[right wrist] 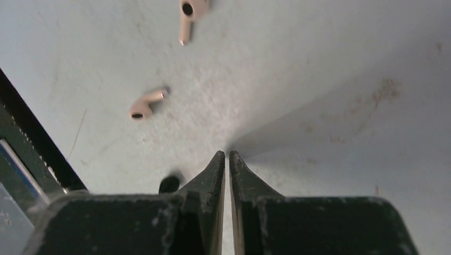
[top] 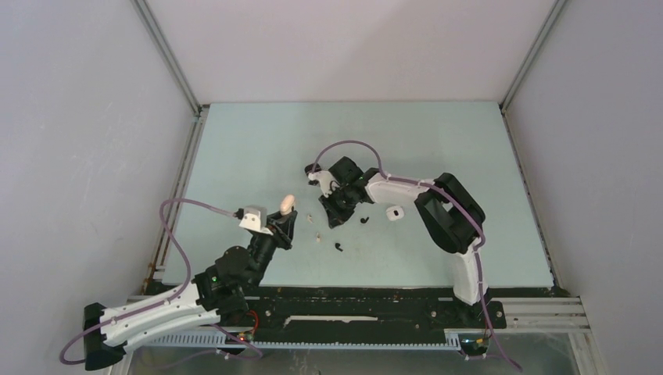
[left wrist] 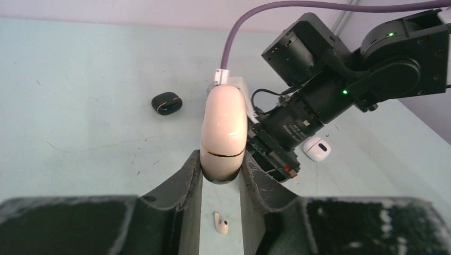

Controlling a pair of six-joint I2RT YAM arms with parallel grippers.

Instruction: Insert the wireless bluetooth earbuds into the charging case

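Observation:
My left gripper is shut on a pale pink charging case, held upright at the table's front-left. My right gripper is shut, with nothing visible between its fingertips, pointing down over the table to the case's right. Two pink earbuds lie on the table: one higher in the right wrist view, the other lower left. A black earbud is partly hidden by the right gripper.
A black case lies just left of the table's middle. A white case and small black earbuds lie right of centre. The outer table is clear.

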